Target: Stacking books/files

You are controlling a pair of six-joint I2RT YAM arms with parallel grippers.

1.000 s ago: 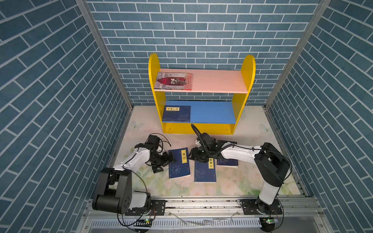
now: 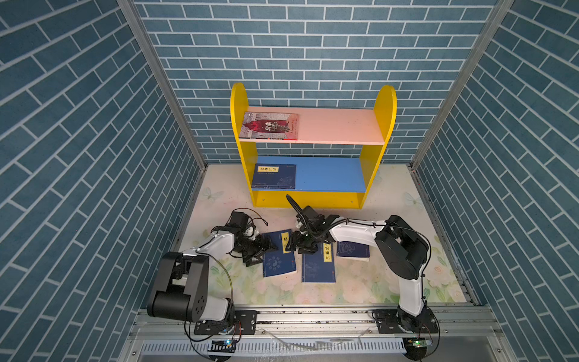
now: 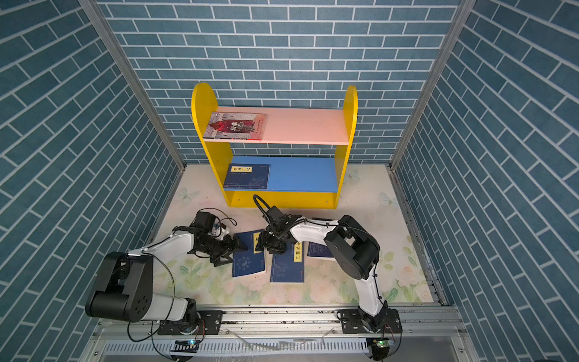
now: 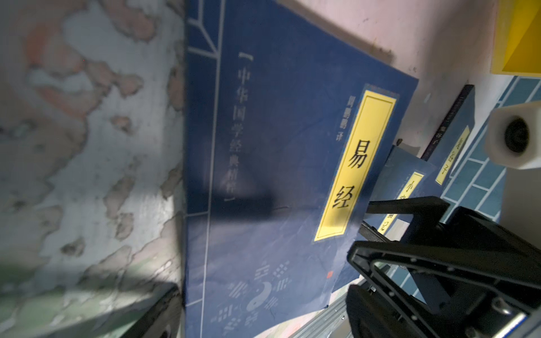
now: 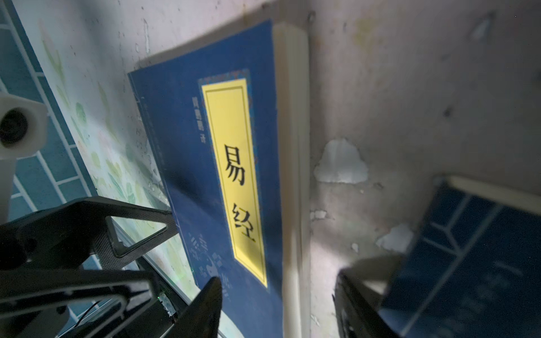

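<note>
A dark blue book with a yellow title label (image 2: 274, 265) lies flat on the table between my two grippers. My left gripper (image 2: 259, 251) is open at its left edge; in the left wrist view the fingers (image 4: 363, 309) stand apart over the blue cover (image 4: 270, 169). From the right, my right gripper (image 2: 293, 246) reaches the book's label side. Its fingers (image 5: 203, 309) stand apart in the right wrist view, one over the cover (image 5: 186, 140) and the other beyond the pale page edge (image 5: 294, 169). Neither gripper visibly grips the book.
Another blue book (image 2: 318, 270) lies just right, partly under the right arm, with a third blue book (image 2: 352, 249) beyond. The yellow shelf (image 2: 307, 199) behind holds a blue book (image 2: 274, 177) on its blue board and a red book (image 2: 269, 126) above. Both boards are bare at right.
My right gripper has moved left to the label side of the first book, its arm now farther left too. The left gripper has shifted slightly. The book has barely moved.
</note>
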